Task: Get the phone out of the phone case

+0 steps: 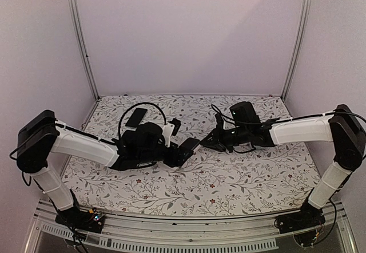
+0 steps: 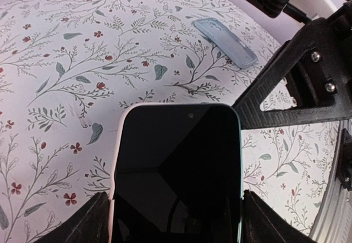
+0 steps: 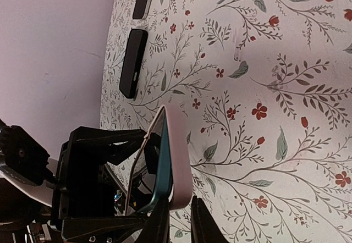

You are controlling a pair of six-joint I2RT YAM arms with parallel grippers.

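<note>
A black-screened phone (image 2: 176,166) in a pale pink case (image 3: 177,155) is held up between the arms. My left gripper (image 1: 180,154) has its fingers on either side of the lower end, as the left wrist view shows at the bottom edge. My right gripper (image 1: 207,141) is at the upper end, from the right; in the right wrist view its fingertips reach the pink case's lower end, and the exact grip is partly hidden. A teal edge shows inside the case in that view.
A dark flat object (image 1: 136,117) lies at the back left of the flowered table (image 1: 189,196). A clear translucent case (image 2: 224,40) lies on the table in the left wrist view. The front of the table is clear.
</note>
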